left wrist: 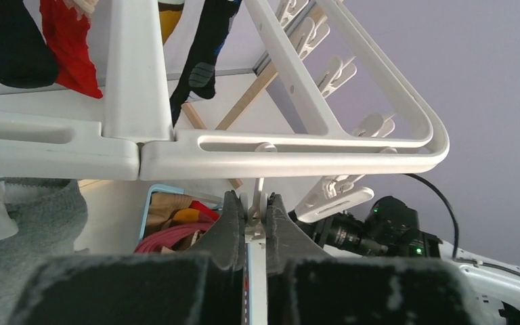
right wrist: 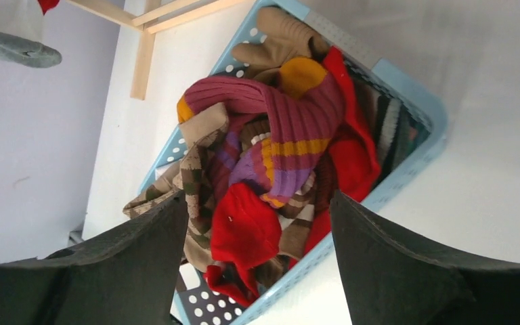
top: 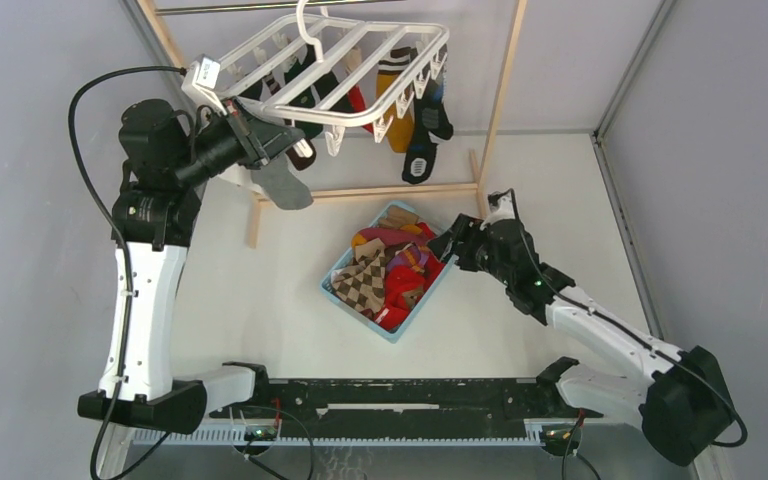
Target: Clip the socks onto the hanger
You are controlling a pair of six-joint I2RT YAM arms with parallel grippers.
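Note:
The white clip hanger point(top: 345, 115) hangs at the top of the top view, with several socks clipped below it. At its front rail my left gripper point(top: 295, 142) is shut on a white clip point(left wrist: 258, 196), seen between the fingertips in the left wrist view. A grey sock point(left wrist: 30, 223) hangs left of that clip. My right gripper point(top: 447, 245) is over the right edge of the blue basket point(top: 412, 318); its fingers stand apart in the right wrist view with nothing between them. Below lie a red sock point(right wrist: 245, 227), a striped purple sock point(right wrist: 298, 145) and a brown patterned sock point(top: 362, 280).
Empty clips point(left wrist: 336, 76) line the hanger's right side. A wooden stand point(top: 495, 110) frames the hanger from behind. Around the basket, the white floor point(top: 550, 200) is clear, chiefly to its right.

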